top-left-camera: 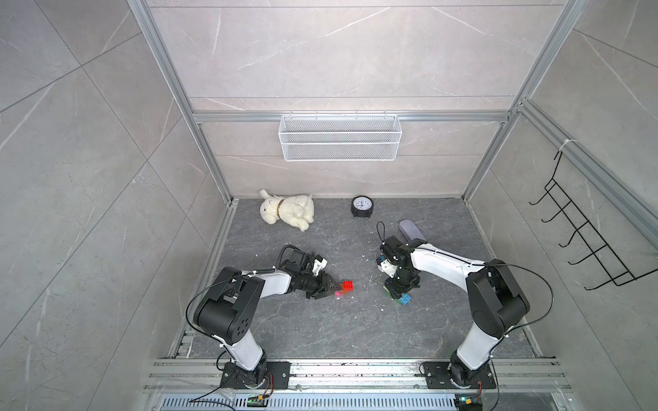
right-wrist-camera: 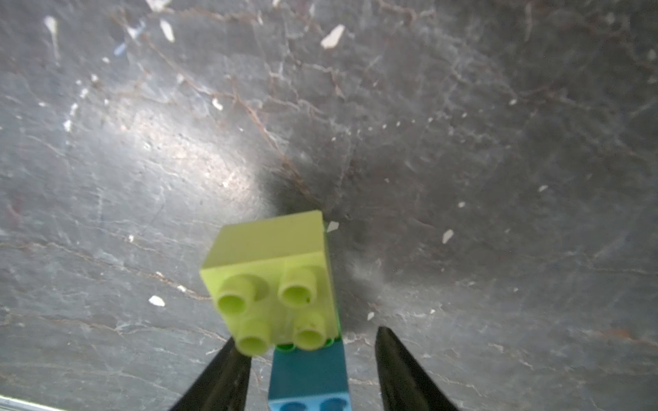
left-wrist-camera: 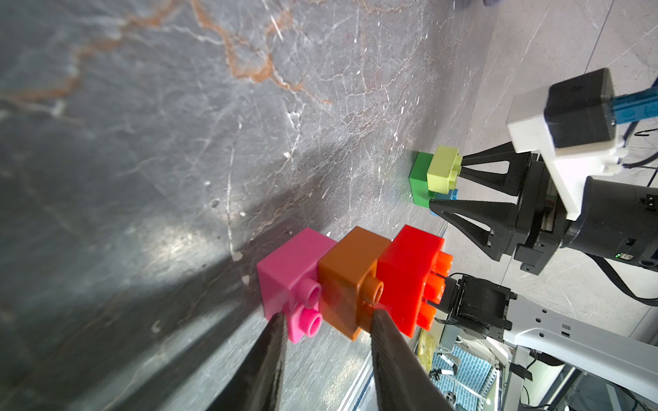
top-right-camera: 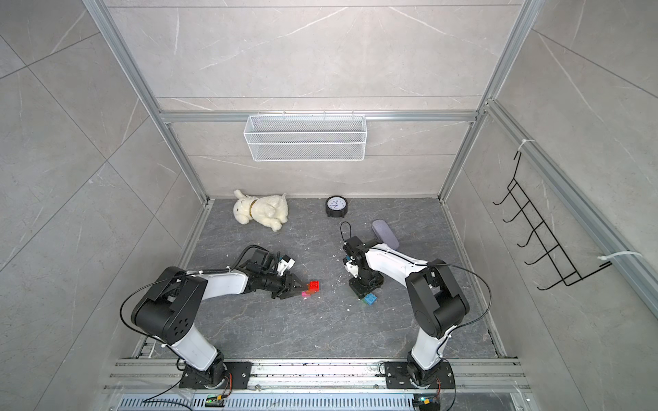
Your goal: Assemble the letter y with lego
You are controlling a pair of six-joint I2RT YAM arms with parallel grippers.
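My left gripper is shut on a joined row of bricks: a pink brick (left-wrist-camera: 291, 270), an orange-brown brick (left-wrist-camera: 349, 263) and a red brick (left-wrist-camera: 407, 263) at its end. How deep the fingers grip is hard to see. On the right, a lime brick (right-wrist-camera: 270, 239) sits on a green brick (left-wrist-camera: 420, 188), with a blue brick (right-wrist-camera: 308, 373) beyond it. My right gripper is part open, its fingers either side of this stack, with a gap showing at the right finger.
A white plush toy (top-left-camera: 288, 209), a black clock (top-left-camera: 362, 205) and a grey-lilac object (top-left-camera: 411, 231) lie at the back of the table. Bare table (top-left-camera: 356, 328) stretches between the arms and along the front.
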